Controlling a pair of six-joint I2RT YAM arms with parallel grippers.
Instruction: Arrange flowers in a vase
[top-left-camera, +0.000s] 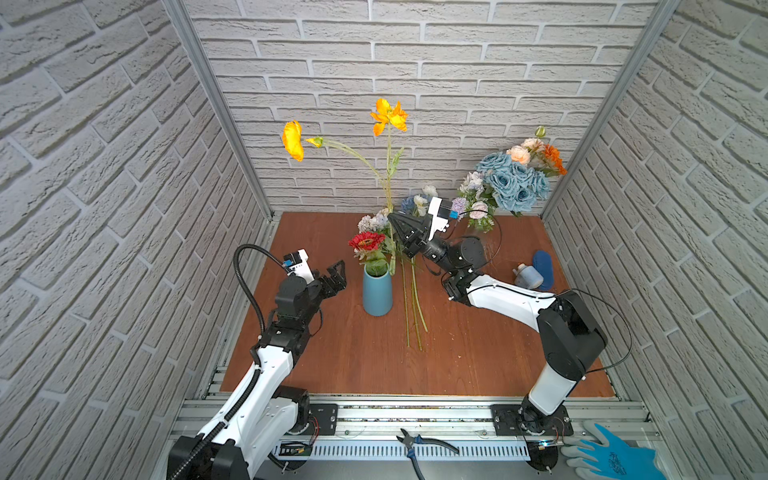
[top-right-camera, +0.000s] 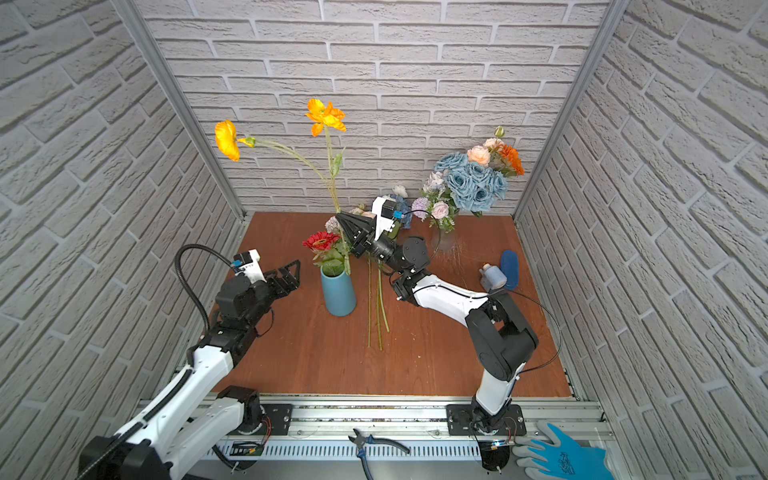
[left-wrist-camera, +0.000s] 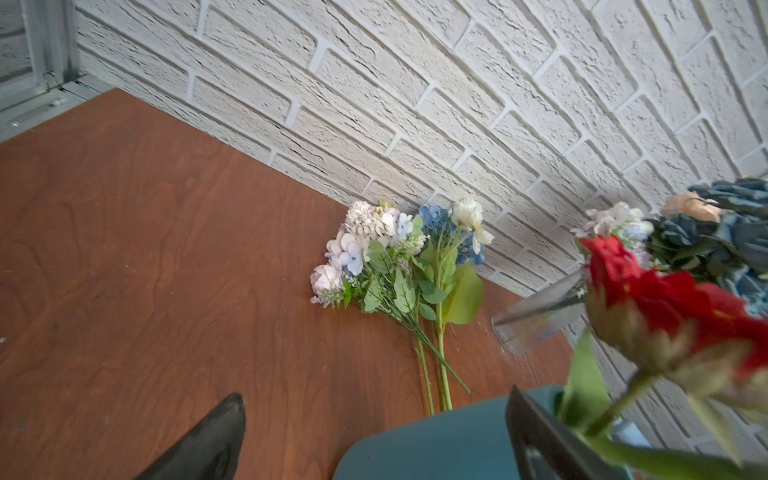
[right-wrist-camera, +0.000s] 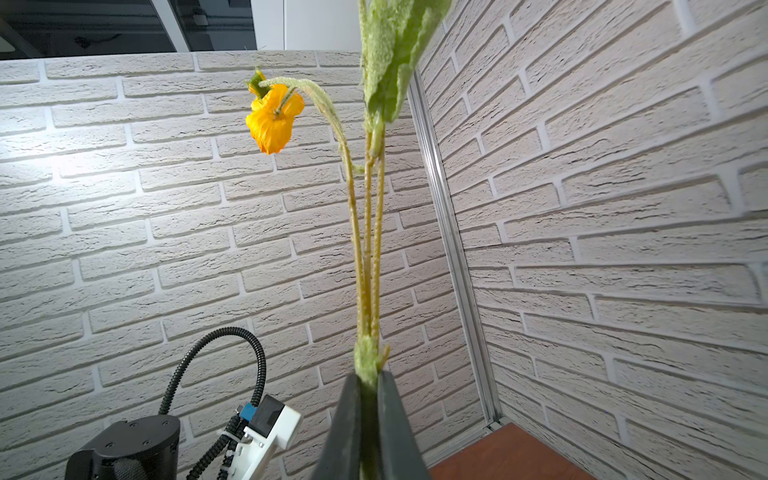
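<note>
A teal vase (top-left-camera: 377, 296) stands mid-table, holding a red flower (top-left-camera: 366, 241) with green leaves. My right gripper (top-left-camera: 393, 220) is shut on the stems of tall yellow poppies (top-left-camera: 388, 116), held upright over the vase, lower stem ends near or in front of its mouth; whether inside I cannot tell. In the right wrist view the stems run between the fingers. My left gripper stands open, left of the vase, nothing between its fingers, the vase's rim and red flower just beyond it.
Loose hydrangeas and other flowers (left-wrist-camera: 376, 248) lie at the back behind the vase. A glass vase of blue roses (top-left-camera: 512, 184) stands back right. A blue object (top-left-camera: 542, 270) and a white container (top-left-camera: 526, 276) are at the right. The left rear table is clear.
</note>
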